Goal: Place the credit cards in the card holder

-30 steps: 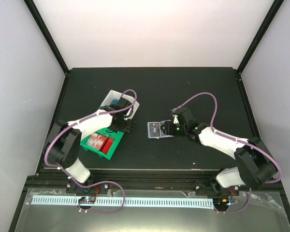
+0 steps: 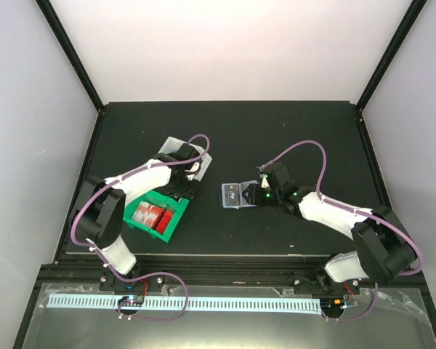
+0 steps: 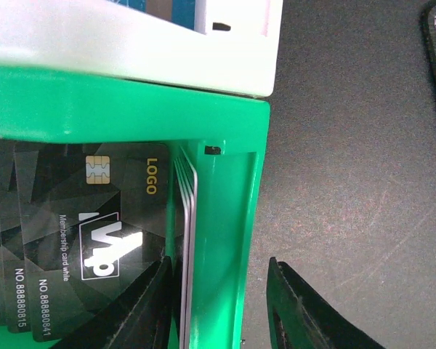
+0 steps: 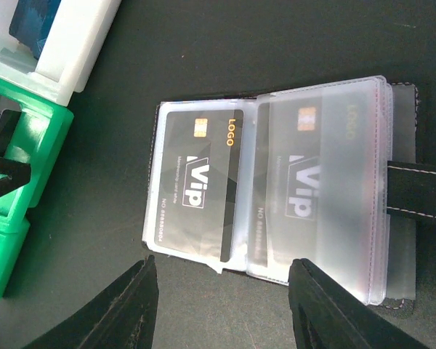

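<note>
The card holder (image 4: 312,189) lies open on the black table, with a dark credit card (image 4: 192,196) in its left clear sleeve and another visible in the right sleeve. My right gripper stands open above its near edge, nothing between the fingers. In the left wrist view, a green box (image 3: 221,196) holds several black credit cards (image 3: 54,218), some standing edge-on by its right wall. My left gripper is open over that wall, one finger inside beside those edge-on cards, the other outside.
A white bin (image 2: 173,143) adjoins the green box at the back. The box's front section holds red and white items (image 2: 147,214). The table behind and around the card holder is clear.
The left arm and gripper have shifted slightly over the green box since a second ago. The right arm and card holder show no visible change.
</note>
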